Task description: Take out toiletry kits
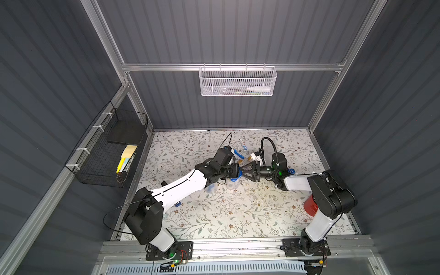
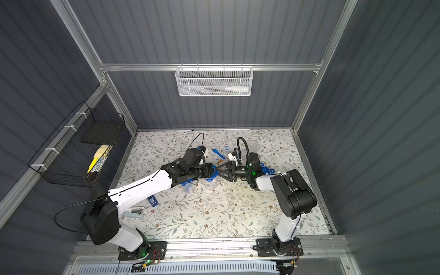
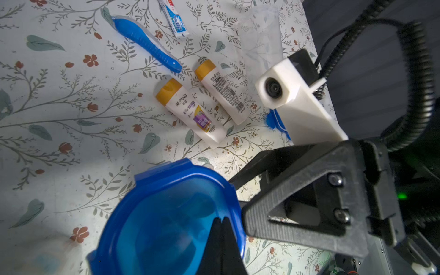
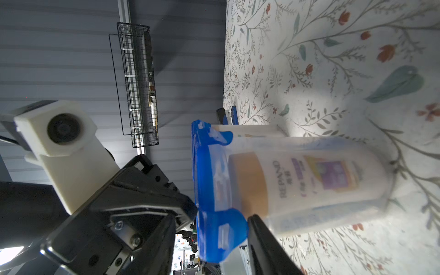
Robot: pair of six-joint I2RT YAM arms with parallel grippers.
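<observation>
A clear container [image 4: 316, 183] with a blue top [image 3: 183, 176] stands upright between my grippers. A bottle [image 4: 298, 178] with a yellow-orange cap shows through its wall. My left gripper is shut over the blue top, with nothing visible between its fingers. From the other side my right gripper stands open, its fingers on either side of a blue tab at the rim. Whether the top is closed cannot be told. Two pale bottles, one [image 3: 194, 114] nearer and one [image 3: 223, 91] farther, lie on the table beside a blue case [image 3: 146, 43] and a toothpaste tube [image 3: 173, 17].
Another clear container [image 3: 261, 41] lies on the table behind the right gripper's camera. A further blue-topped clear container [image 2: 188, 187] stands partly under the left arm. A red cup [image 1: 311, 206] is beside the right arm. The table's front middle is clear.
</observation>
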